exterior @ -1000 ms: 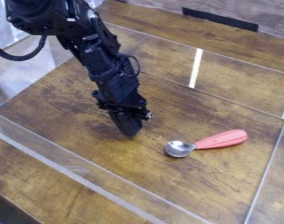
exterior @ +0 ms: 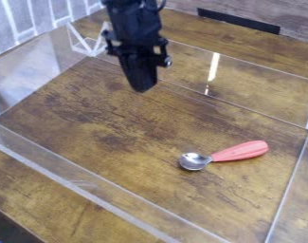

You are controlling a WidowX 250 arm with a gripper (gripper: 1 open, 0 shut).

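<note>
A spoon [exterior: 240, 151] with a pink handle and a metal head lies on the wooden floor [exterior: 93, 152] of a clear-walled enclosure, at the right front. My black gripper [exterior: 143, 78] hangs blurred at the top centre, above and to the back left of the spoon and apart from it; whether its fingers are open or shut is unclear.
Transparent walls [exterior: 81, 207] border the wooden area on the sides. A grey brick-patterned wall with white lines stands at the top left. The left and middle of the floor are clear.
My gripper has risen from low over the middle of the floor toward the top of the view. The spoon has not moved.
</note>
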